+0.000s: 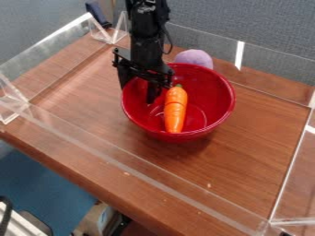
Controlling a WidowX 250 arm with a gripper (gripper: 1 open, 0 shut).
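Note:
A black gripper (143,78) reaches down from the top into the left side of a red bowl (207,118), its lower part over and inside the rim; whether it is open or shut is hard to make out. An orange carrot (175,111) lies lengthwise in the bowl, just right of the fingers. A light purple round object (194,57) sits behind the bowl, partly hidden by it.
The wooden table (240,175) has clear low walls along its edges. Its front and right areas are bare. Some equipment shows below the table at the lower left.

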